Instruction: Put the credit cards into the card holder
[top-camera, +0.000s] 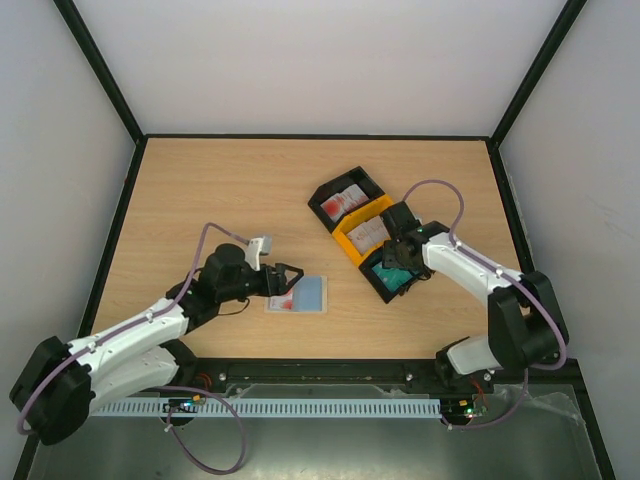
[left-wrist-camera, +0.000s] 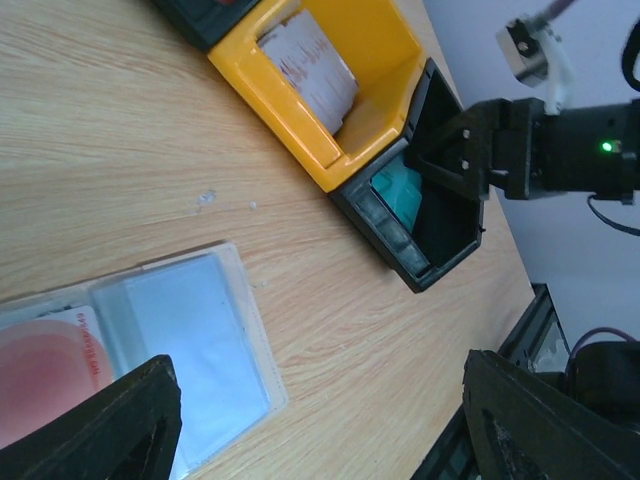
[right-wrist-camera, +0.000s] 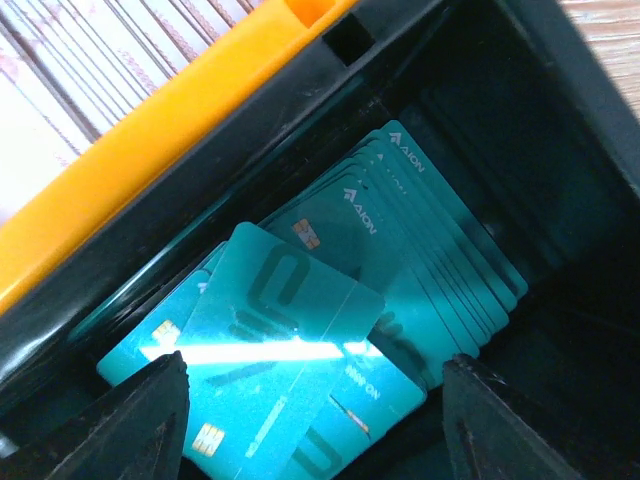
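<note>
My right gripper (top-camera: 400, 255) is over the front black compartment, its fingers parted above teal cards (right-wrist-camera: 268, 328) that lie in loose overlapping stacks inside, seen in the right wrist view. My left gripper (top-camera: 288, 278) stands open over the card holder (top-camera: 313, 296), a flat clear-edged tray with a red-patterned card (left-wrist-camera: 47, 376) on its left and a blue side (left-wrist-camera: 190, 350). Nothing shows between the left fingers.
A yellow compartment (top-camera: 349, 243) with pale cards and a rear black compartment (top-camera: 323, 190) with red-white cards adjoin the front one. The back left of the table is clear.
</note>
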